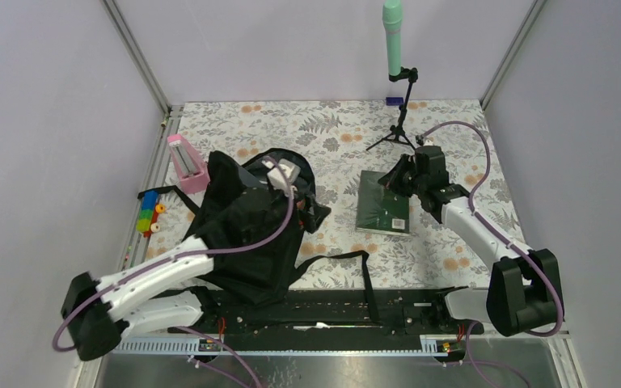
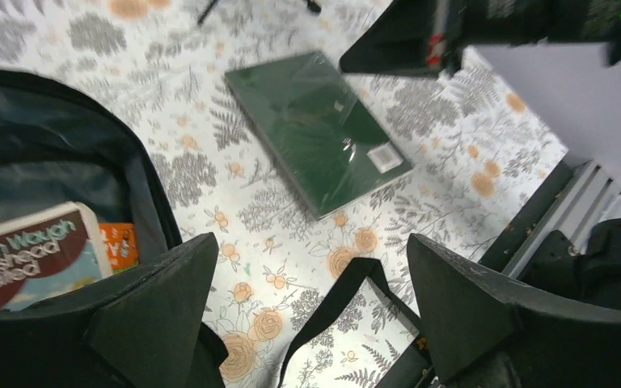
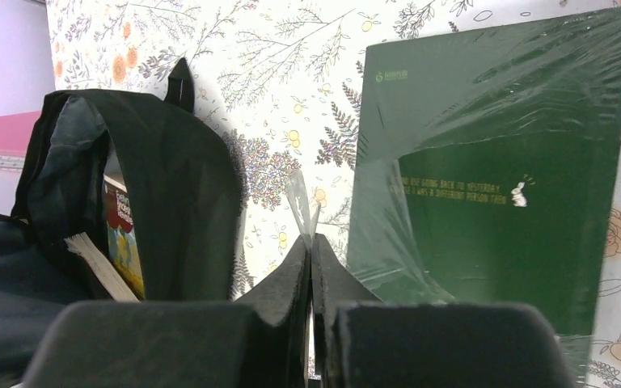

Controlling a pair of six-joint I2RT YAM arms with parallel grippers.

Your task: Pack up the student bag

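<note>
The black bag [image 1: 251,267] lies open on the left, with books [image 2: 24,259] inside. A green notebook [image 1: 380,210] in clear wrap lies flat to its right. My left gripper is open over the bag's right side, aimed toward the notebook, with nothing between its fingers. My right gripper is shut above the notebook's left part; a thin clear piece of wrap shows at its fingertips, whether held or behind them I cannot tell.
A pink case [image 1: 194,178] and colored blocks [image 1: 147,214] are at the left edge. A phone stand [image 1: 396,129] stands at the back right. A strap [image 1: 340,257] crosses the front table.
</note>
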